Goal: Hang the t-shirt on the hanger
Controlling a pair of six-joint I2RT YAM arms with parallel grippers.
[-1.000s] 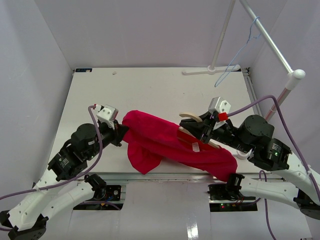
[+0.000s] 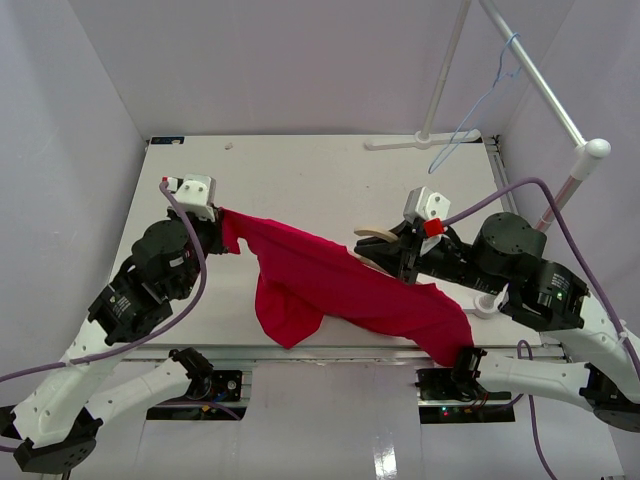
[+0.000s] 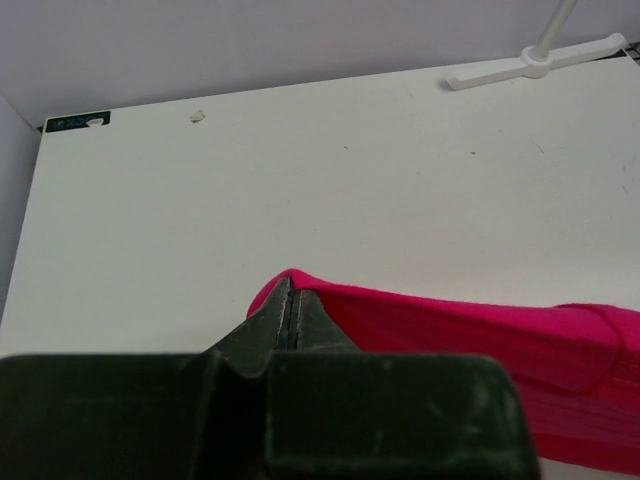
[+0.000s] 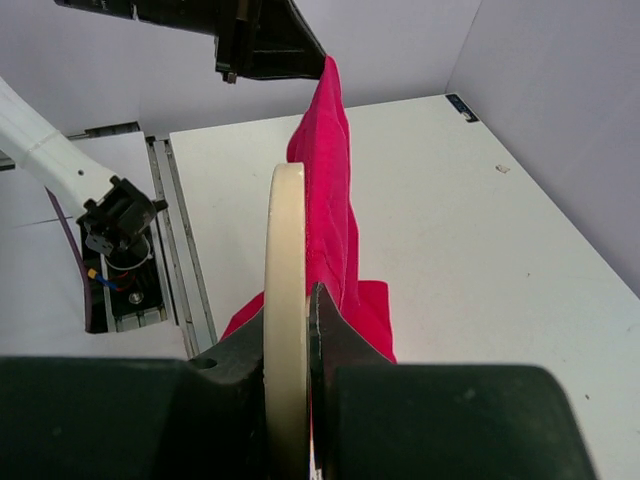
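Note:
The red t-shirt [image 2: 340,290] stretches diagonally over the white table, draped past its front edge at the right. My left gripper is shut on a raised corner of the cloth at the left. My right gripper is shut on a pale beige hanger [image 4: 285,230], held upright over the shirt's middle; the cloth runs from there up to the left gripper. Whether the hanger sits inside the shirt is unclear, as the cloth hides part of it.
A white rack [image 2: 540,80] stands at the right, with a blue hanger [image 2: 470,115] hanging from its rail. The back and left of the table [image 2: 250,170] are clear.
My left gripper has risen toward the back, pulling the shirt corner taut. My right gripper has shifted slightly left with the hanger.

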